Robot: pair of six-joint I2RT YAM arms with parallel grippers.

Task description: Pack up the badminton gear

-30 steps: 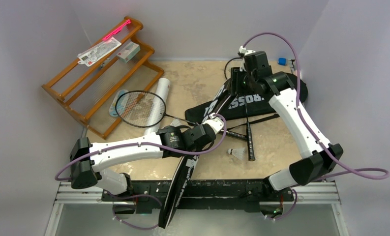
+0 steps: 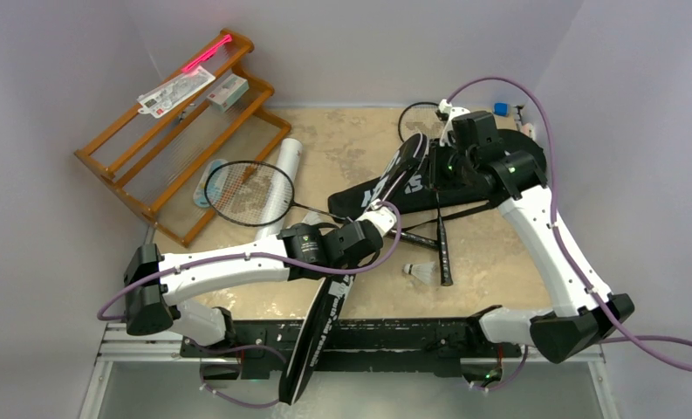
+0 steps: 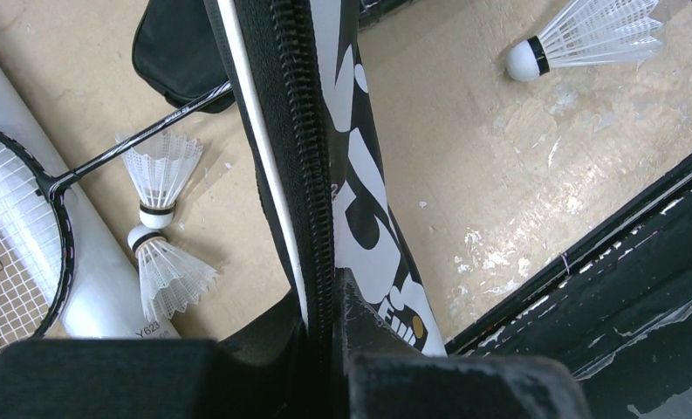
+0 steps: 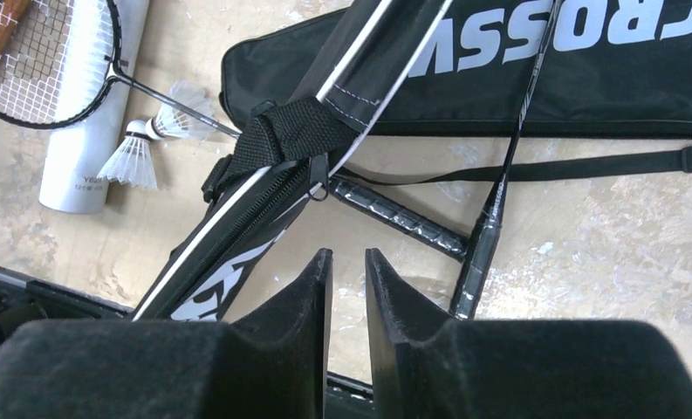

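A long black-and-white racket bag (image 2: 326,327) runs from beyond the table's front edge up past my left hand. My left gripper is shut on its zipped side. The zip shows clearly above the fingers. In the top view the bag's upper end touches my right gripper (image 2: 431,166), whose tips are hidden. The right wrist view shows a narrow gap between its fingers, with floor behind it; whether it grips the bag cannot be told. A second black bag (image 2: 482,186) lies flat behind. One racket (image 2: 250,193) lies left; another's handle (image 2: 444,253) points forward.
A shuttlecock (image 2: 421,272) lies in front; two more (image 3: 163,175) lie beside the white tube (image 2: 279,188). A wooden rack (image 2: 194,131) stands back left. Small items, one a blue cap (image 2: 501,109), sit back right. Front right floor is clear.
My right gripper has moved right and slightly toward the front. The upper end of the held bag has shifted right with it. My left arm has stayed in place.
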